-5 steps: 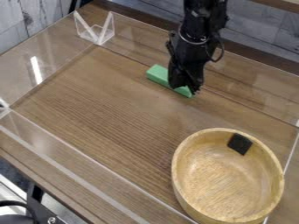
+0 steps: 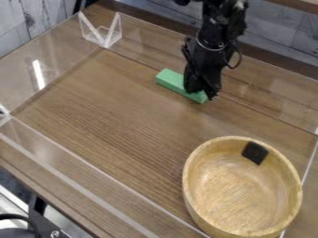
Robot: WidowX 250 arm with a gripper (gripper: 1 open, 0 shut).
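A dark robot gripper is low over a green block near the back middle of the wooden table, its fingers at or on the block's right part and covering some of it. The gripper looks shut; whether anything is between its fingers is hidden.
A pale wooden bowl with a black block inside it, against its back wall, fills the lower right. A clear plastic holder stands at the back left. The left and middle of the table are bare.
The gripper has shifted slightly over the right part of the green block, which stays in about the same place.
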